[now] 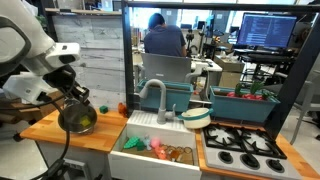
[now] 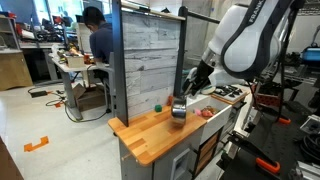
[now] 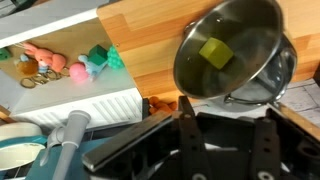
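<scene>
A metal pot (image 1: pixel 78 120) hangs tilted at the left end of the wooden counter, its open mouth towards the exterior camera. My gripper (image 1: pixel 84 99) is shut on it near its upper edge; the exact grip is hard to make out. In exterior view 2 the pot (image 2: pixel 179 109) is below the gripper (image 2: pixel 184 94), over the wood. The wrist view looks into the pot (image 3: pixel 198 76), where a yellow-green block (image 3: pixel 215 53) lies. A wire-like handle (image 3: pixel 243 101) shows close to the dark fingers (image 3: pixel 190 140).
A white sink (image 1: pixel 122 163) holding several colourful toys is right of the counter, with a grey faucet (image 1: pixel 161 98) behind. Farther right is a stove (image 1: pixel 245 150). Small red and green items stand at the counter's back. Some bare wood lies around the pot.
</scene>
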